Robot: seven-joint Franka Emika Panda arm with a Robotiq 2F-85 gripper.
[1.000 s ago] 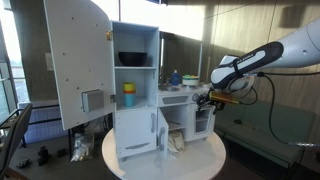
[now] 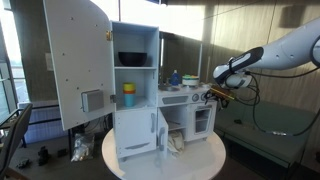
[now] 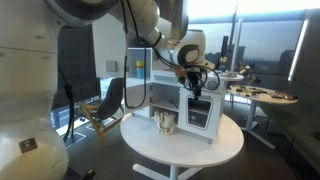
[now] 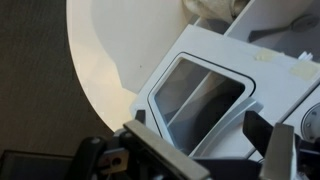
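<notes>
A white toy kitchen [image 2: 174, 99] stands on a round white table, with its oven door [image 2: 201, 120] closed on the right. My open gripper [image 2: 208, 97] hovers near the top of that door. In exterior view 2 the gripper [image 3: 193, 89] is by the upper part of the oven window [image 3: 199, 112]. From the wrist, the open gripper points down over the door, and the pale door handle [image 4: 228, 125] appears between its spread fingers. Whether the fingers reach around the handle or stay above it, I cannot tell. Nothing is gripped.
The tall cupboard door [image 2: 78, 62] swings wide at left, baring a dark bowl [image 2: 132, 58] and colored cups [image 2: 129, 95]. Below the counter, a light cloth-like item [image 2: 175, 142] sits in an open compartment. The tabletop's front [image 2: 165, 168] is bare.
The arm and gripper have moved slightly in exterior view 1, and the hanging cable has swung. The kitchen's doors look the same.
</notes>
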